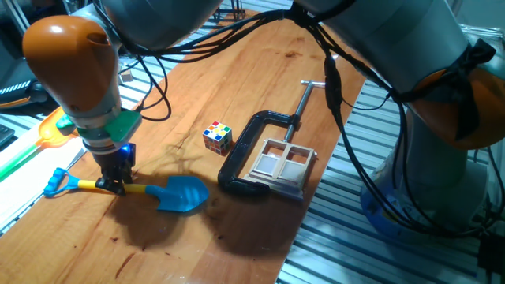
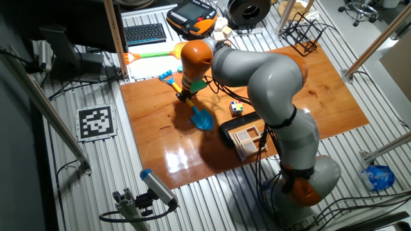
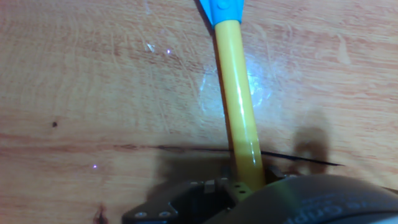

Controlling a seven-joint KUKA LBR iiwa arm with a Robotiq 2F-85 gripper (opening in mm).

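A toy shovel with a blue blade, yellow shaft and blue grip lies on the wooden table. My gripper is down at the shaft, between the grip and the blade. From the wrist, the yellow shaft runs down between my dark fingers, one on each side and close to it. Part of the fingers is hidden by the gripper's own housing, so whether they press on the shaft cannot be told. In the second exterior view the blade points away from my gripper.
A Rubik's cube sits beyond the blade. To its right lie a black C-clamp and a small wooden frame. An orange and green toy tool rests off the table's left side. The table's near part is bare.
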